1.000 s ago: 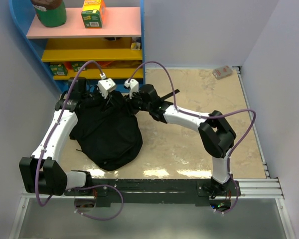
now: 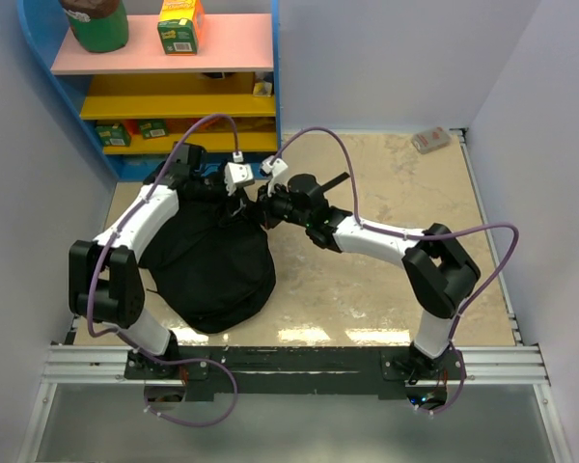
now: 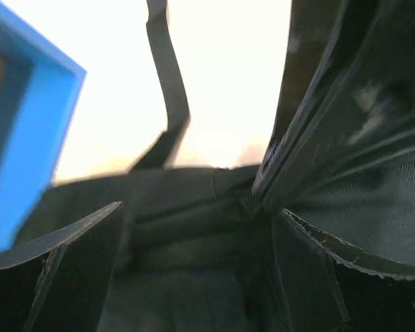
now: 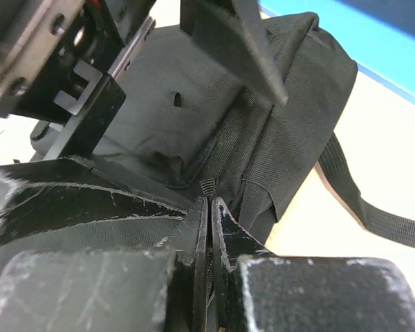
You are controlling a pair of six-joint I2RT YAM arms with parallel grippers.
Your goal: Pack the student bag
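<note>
A black fabric bag [image 2: 207, 285] lies on the table below the shelf, seen close in both wrist views, with a strap [image 3: 167, 83] reaching out from it. My left gripper [image 2: 234, 203] is over the bag's upper right part, open, its fingertips far apart against the fabric in the left wrist view. Right beside it my right gripper [image 2: 261, 214] is shut at the bag's top right; its fingertips meet at a short piece of webbing or zip [image 4: 207, 187], and I cannot clearly tell how much of it lies between them.
A blue shelf unit [image 2: 275, 87] with pink and yellow boards, boxes and a green tub stands behind the bag. The table's right part [image 2: 415, 270] is clear apart from a small flat item [image 2: 430, 140] at the back. Grey walls border both sides.
My left gripper has moved right, toward the right gripper, and its arm has swung up from the front left. My right gripper has moved slightly to the front and right.
</note>
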